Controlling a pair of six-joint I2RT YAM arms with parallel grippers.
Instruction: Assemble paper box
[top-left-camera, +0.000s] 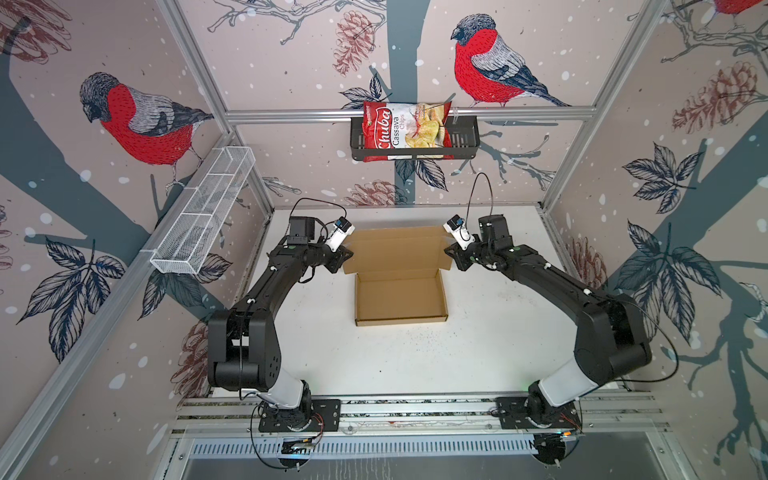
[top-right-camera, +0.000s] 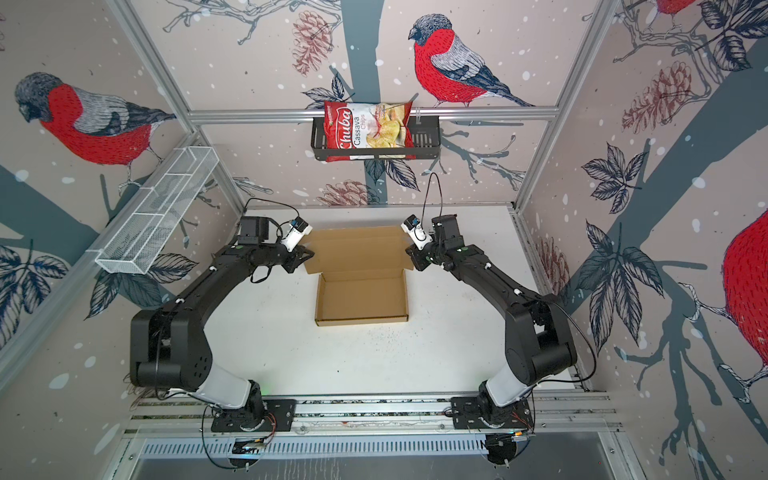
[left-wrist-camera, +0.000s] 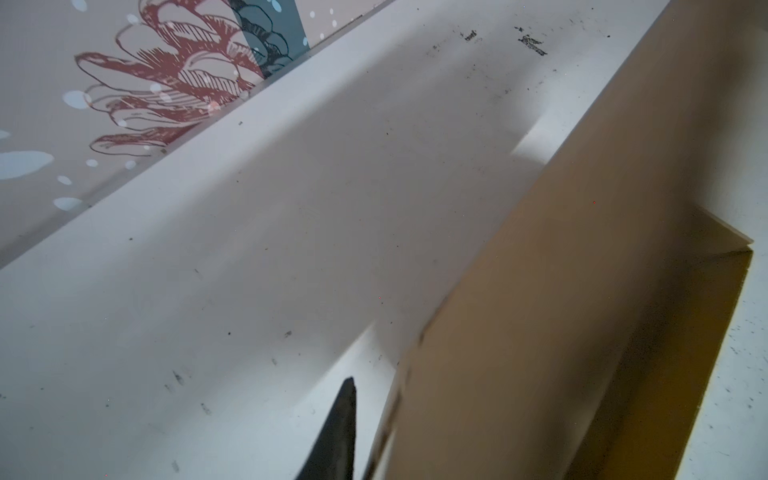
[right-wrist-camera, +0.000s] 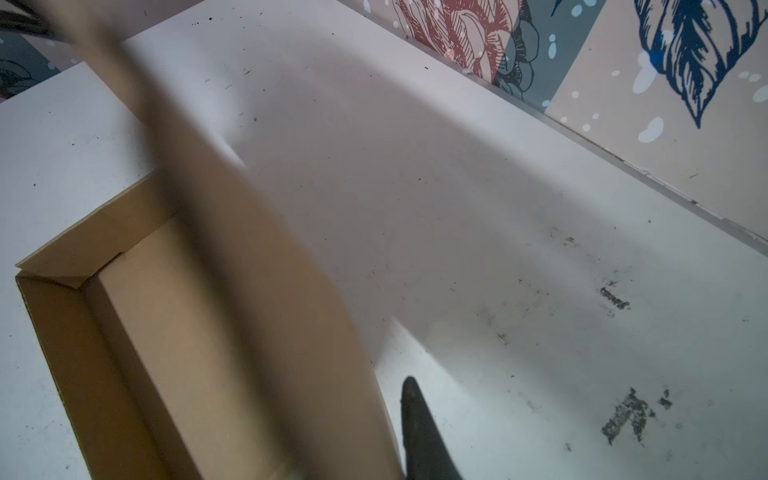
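The brown cardboard box (top-left-camera: 400, 300) sits open in the middle of the white table, its lid (top-left-camera: 397, 248) raised at the back. My left gripper (top-left-camera: 342, 257) is at the lid's left end and my right gripper (top-left-camera: 453, 256) at its right end. In the left wrist view the lid (left-wrist-camera: 520, 304) runs close beside one dark fingertip (left-wrist-camera: 348, 388). In the right wrist view the blurred lid (right-wrist-camera: 264, 304) passes beside a dark fingertip (right-wrist-camera: 412, 392). Whether either gripper is closed on the cardboard cannot be told.
A chips bag (top-left-camera: 406, 128) lies in a dark shelf (top-left-camera: 464, 148) on the back rail. A white wire basket (top-left-camera: 200, 216) hangs at the left wall. The table (top-left-camera: 392, 360) is clear in front of the box and to both sides.
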